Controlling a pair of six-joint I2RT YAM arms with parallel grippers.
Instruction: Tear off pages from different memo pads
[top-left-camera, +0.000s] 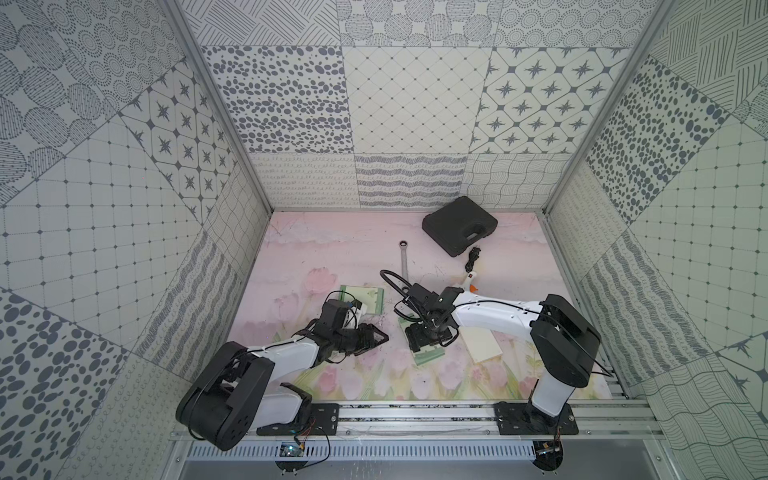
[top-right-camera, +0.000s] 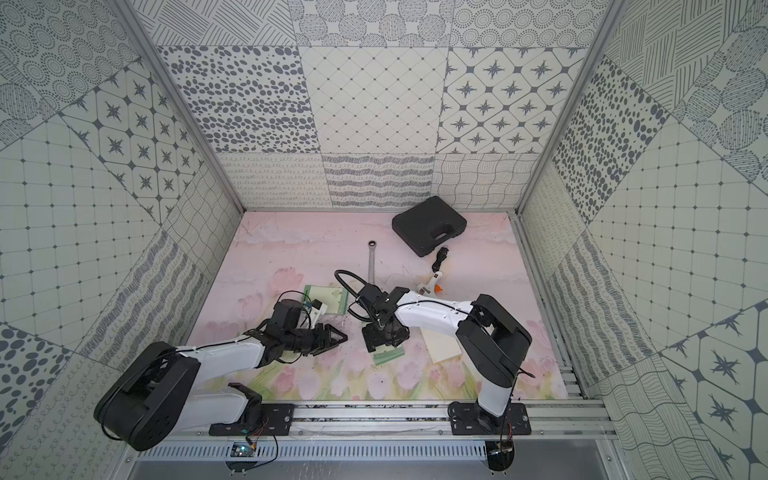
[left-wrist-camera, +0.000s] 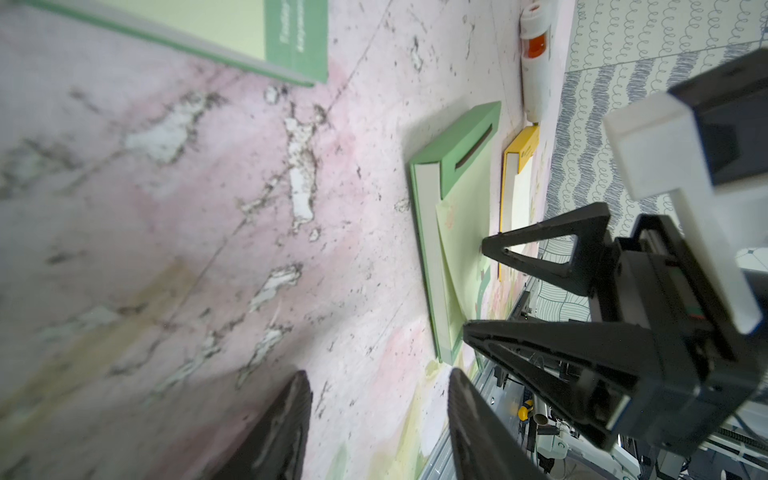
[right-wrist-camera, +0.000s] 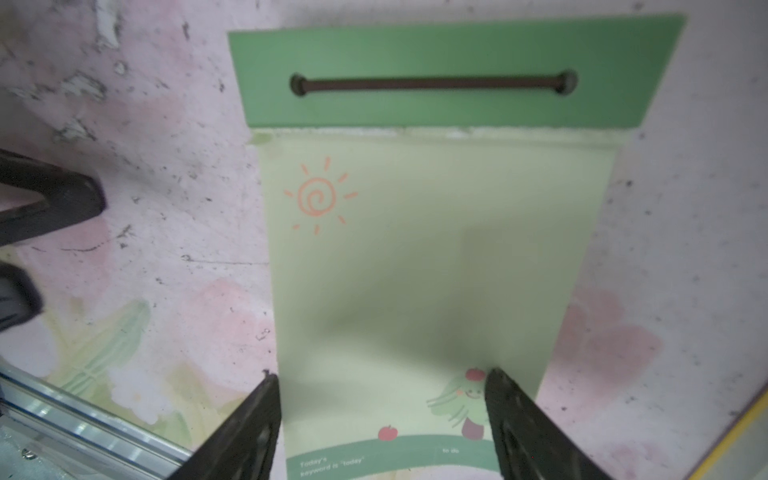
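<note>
A green memo pad (right-wrist-camera: 432, 280) with a brown-corded top band lies under my right gripper, whose open fingers hover over its lower part. In the left wrist view the same pad (left-wrist-camera: 460, 176) shows a top page lifted at its near edge, close to the right gripper's fingers (left-wrist-camera: 552, 232). My left gripper is open above bare tabletop, left of that pad, with nothing between its fingers. A second green pad (top-left-camera: 364, 297) lies behind the left gripper. On the right side lies a yellow-edged pad (top-left-camera: 481, 344).
A wrench (top-left-camera: 404, 260) and a black case (top-left-camera: 460, 225) lie toward the back. A black cable bundle (top-left-camera: 473, 257) and a small white-and-orange item (top-left-camera: 470, 281) sit behind the right arm. The back left of the table is free.
</note>
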